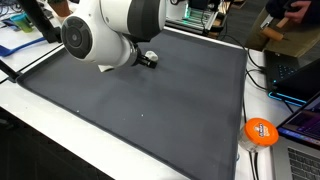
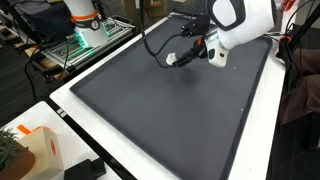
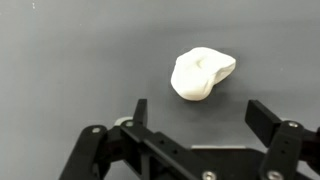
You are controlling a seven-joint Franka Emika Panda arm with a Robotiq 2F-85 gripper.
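A small, crumpled white object point(image 3: 202, 73) lies on the dark grey board point(image 3: 60, 50), just ahead of my gripper in the wrist view. My two fingers stand wide apart at the bottom of that view, with no object gripped between them. Another pale thing, partly hidden, shows beneath and behind the gripper's body. In exterior view 1 the white object point(image 1: 151, 56) is right by the gripper tips, and exterior view 2 has the white object point(image 2: 171, 58) beside them too. How high the fingers are above the board is hard to tell.
An orange-lidded container point(image 1: 259, 133) stands on the white table edge, with a laptop point(image 1: 297, 158) beyond it. A potted plant point(image 2: 12, 154) sits in a corner of exterior view 2. Most of the board is bare.
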